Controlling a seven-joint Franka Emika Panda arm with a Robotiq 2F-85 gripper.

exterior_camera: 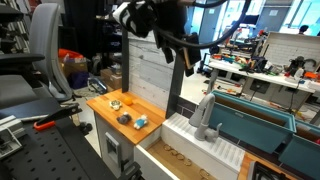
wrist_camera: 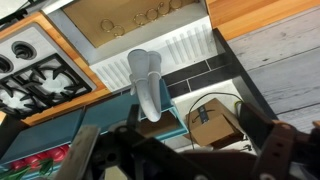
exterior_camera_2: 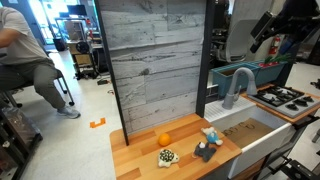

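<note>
My gripper is open, its two dark fingers wide apart with nothing between them in the wrist view. In exterior view 1 the gripper (exterior_camera: 201, 74) hangs high above the counter, left of the grey faucet (exterior_camera: 204, 112). Below it in that view, the wooden counter (exterior_camera_2: 140, 152) carries an orange ball (exterior_camera_2: 164, 138), a pale patterned item (exterior_camera_2: 168, 158), a light-blue and white item (exterior_camera_2: 210, 134) and dark grey pieces (exterior_camera_2: 205, 151). An open white drawer (exterior_camera: 160, 152) holds several small rings (wrist_camera: 140, 17).
A stove top (wrist_camera: 42, 72) lies beyond the faucet. Upright grey wood panels (exterior_camera_2: 160, 75) and a dark post (exterior_camera: 181, 75) back the counter. A teal tray (exterior_camera: 240, 118) stands behind the sink area. In the wrist view, an open cardboard box (wrist_camera: 212, 122) sits lower down.
</note>
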